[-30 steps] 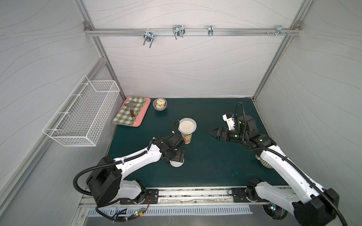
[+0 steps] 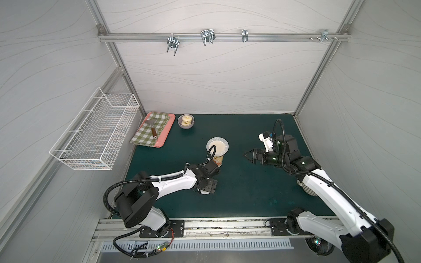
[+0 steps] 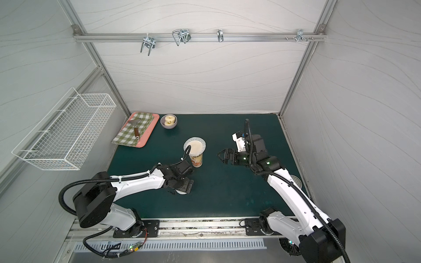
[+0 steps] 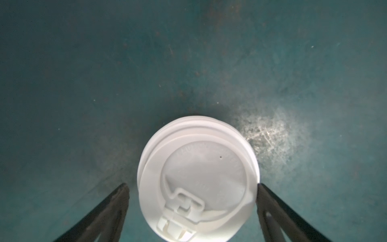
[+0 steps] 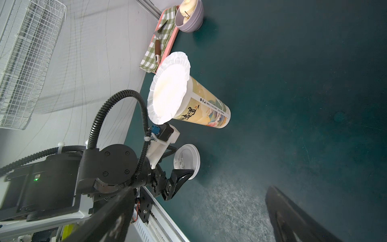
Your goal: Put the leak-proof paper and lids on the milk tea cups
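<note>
A patterned milk tea cup (image 5: 205, 106) stands upright on the green table, topped by a round white leak proof paper (image 5: 168, 90) with a crimped edge. Nearer the front lies a white plastic lid (image 4: 201, 173), the tab on its top showing in the left wrist view. My left gripper is open right over this lid, one finger on each side of it; the right-hand finger appears close to the rim. Out to the right of the cup, my right gripper hangs open over bare table, nothing between its fingers.
At the back left are a pink tray (image 2: 168, 130) with a checked cloth and a small bowl (image 2: 186, 121). A white wire basket (image 2: 96, 131) hangs on the left wall. A striped round object (image 2: 307, 188) is partly hidden under the right arm. The table's middle right is clear.
My left arm has shifted right and its gripper has come over the lid, covering more of it. Cup, paper and right arm have stayed still.
</note>
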